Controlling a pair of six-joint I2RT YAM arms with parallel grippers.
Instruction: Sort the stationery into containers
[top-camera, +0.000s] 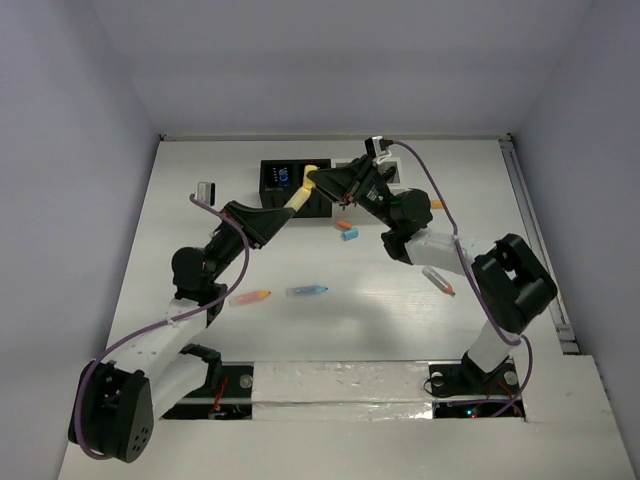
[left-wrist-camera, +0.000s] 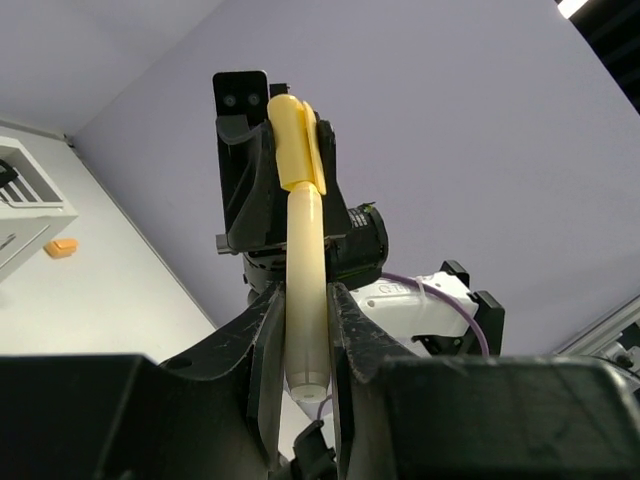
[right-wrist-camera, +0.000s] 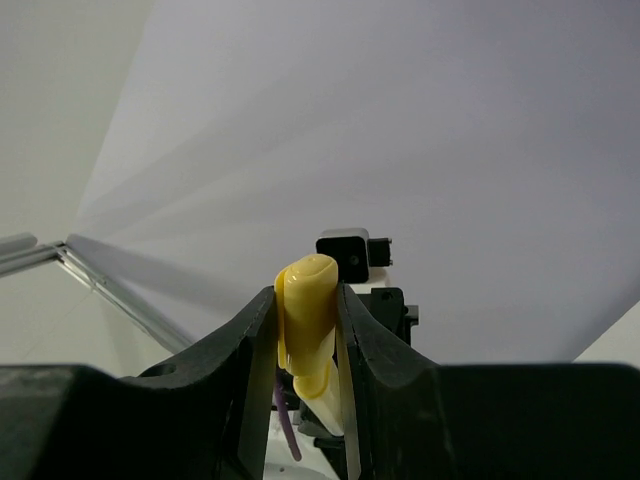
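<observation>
A pale yellow marker (left-wrist-camera: 306, 290) with a brighter yellow cap (left-wrist-camera: 293, 140) is held up in the air between my two grippers. My left gripper (top-camera: 286, 212) is shut on the marker's barrel. My right gripper (top-camera: 312, 174) is at the cap end, its fingers around the yellow cap, which fills the gap between them in the right wrist view. Behind them stand the black compartment container (top-camera: 270, 205) and a white container (left-wrist-camera: 35, 215), partly hidden by the right arm.
An orange marker (top-camera: 250, 297), a blue marker (top-camera: 306, 290) and a grey-orange marker (top-camera: 438, 280) lie on the table. Small orange (top-camera: 343, 225) and blue (top-camera: 349, 234) pieces lie before the containers. The front middle of the table is fairly clear.
</observation>
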